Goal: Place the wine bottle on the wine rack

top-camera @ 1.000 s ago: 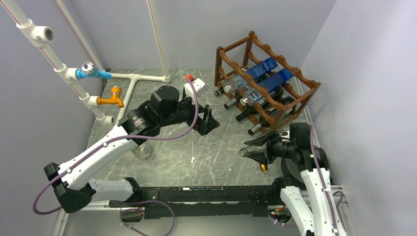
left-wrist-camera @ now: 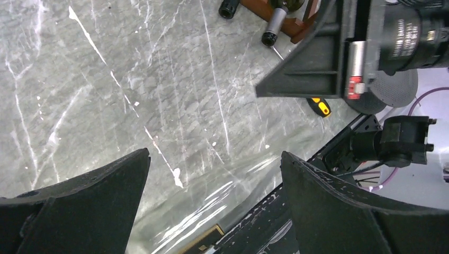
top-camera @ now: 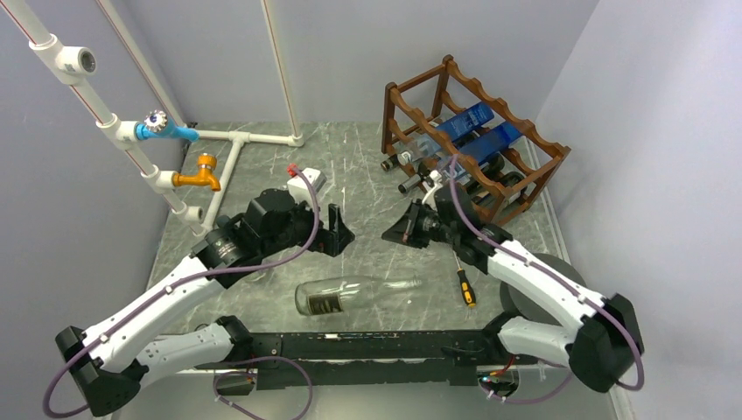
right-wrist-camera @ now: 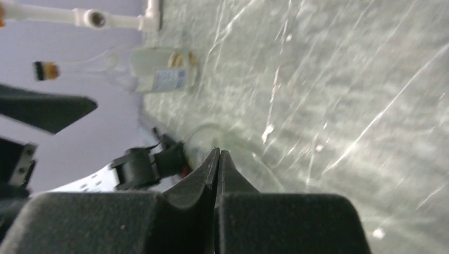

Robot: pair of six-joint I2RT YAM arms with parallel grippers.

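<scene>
A clear glass bottle (top-camera: 337,297) lies on its side along the front of the marble surface, below both grippers. My left gripper (top-camera: 343,234) stands open above it to the left, nothing between its wide-spread fingers (left-wrist-camera: 79,201). My right gripper (top-camera: 390,234) is shut, its tips meeting with nothing visible between them, above the bottle's neck end. The wooden wine rack (top-camera: 551,149) at the back right holds several bottles, some with blue labels.
A screwdriver (top-camera: 465,287) lies right of the bottle, beside a dark round object (top-camera: 534,297). White pipes (top-camera: 249,137) with blue and orange taps line the left and back. A small white block (top-camera: 306,182) sits on the left arm's wrist.
My right gripper has moved left and shut; the glass bottle it was around now lies at the front of the surface. The right gripper's fingers missed the bottle and closed on nothing above its neck. The left arm has shifted left.
</scene>
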